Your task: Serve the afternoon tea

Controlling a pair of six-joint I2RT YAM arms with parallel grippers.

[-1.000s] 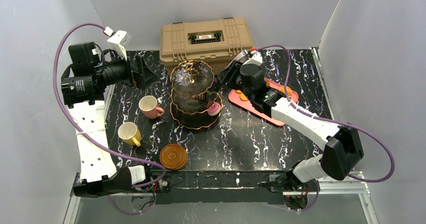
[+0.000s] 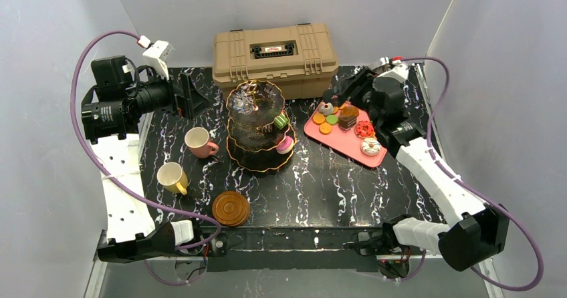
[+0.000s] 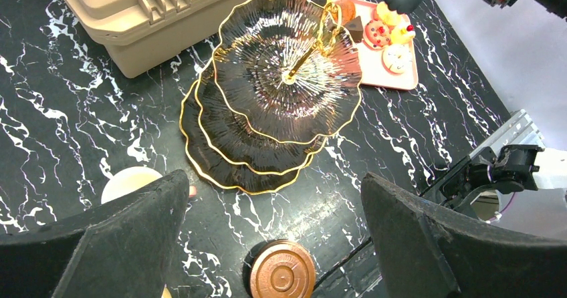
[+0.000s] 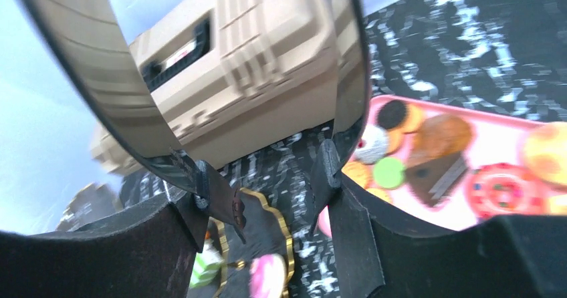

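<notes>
The dark three-tier stand [image 2: 255, 111] with gold rims is left of centre in the top view. A green-and-white cake [image 2: 281, 121] lies on its middle tier, and a pink-and-white macaron [image 2: 285, 145] on the bottom one. Over the left end of the pink tray [image 2: 358, 156], my right gripper [image 2: 334, 96] is partly open. In the right wrist view, its fingers [image 4: 327, 171] are apart with nothing between them. The tray holds several sweets, including a white donut [image 2: 371, 147] and a chocolate cake piece [image 4: 434, 174]. My left gripper [image 2: 194, 101] stands open and empty, left of the stand.
A tan toolbox [image 2: 275, 51] stands behind the stand. To the stand's left are a pink mug [image 2: 198, 141] and a yellow mug [image 2: 171, 178]; a stack of brown coasters [image 2: 231, 208] lies at the front. Bare marble tabletop [image 2: 327, 191] spreads right of centre.
My right arm has moved right, from the stand to over the tray. The green-and-white cake, earlier at the right gripper's fingers, now lies free on the stand. The left arm has stayed still.
</notes>
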